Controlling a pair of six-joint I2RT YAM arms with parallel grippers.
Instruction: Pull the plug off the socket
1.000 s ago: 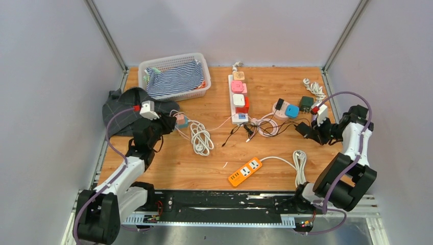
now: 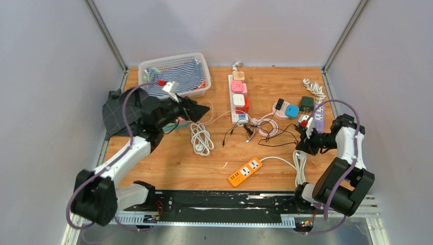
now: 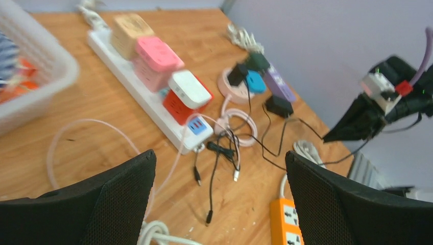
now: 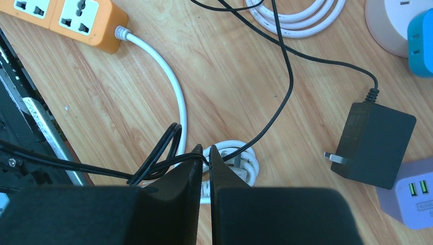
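A white power strip (image 2: 231, 97) holds several stacked plugs: tan, pink, and a white one (image 3: 191, 89) above a red one, plus a blue piece at the near end. My left gripper (image 2: 195, 111) is raised left of the strip, open, with nothing between its fingers. My right gripper (image 2: 300, 147) is at the table's right, its fingertips close together around a black cable (image 4: 275, 115); whether they grip it is hard to tell. A black adapter (image 4: 373, 143) lies beside it.
An orange strip (image 2: 245, 171) lies at the front; coiled white cables (image 2: 201, 140) lie left of centre. A basket (image 2: 201, 89) with striped cloth stands at back left, dark cloth (image 2: 115, 117) beside it. A purple strip (image 2: 318, 117) sits at the right.
My left gripper has moved right and toward the back, closer to the power strip. My right gripper has shifted toward the front-left, away from where it was near the black adapter.
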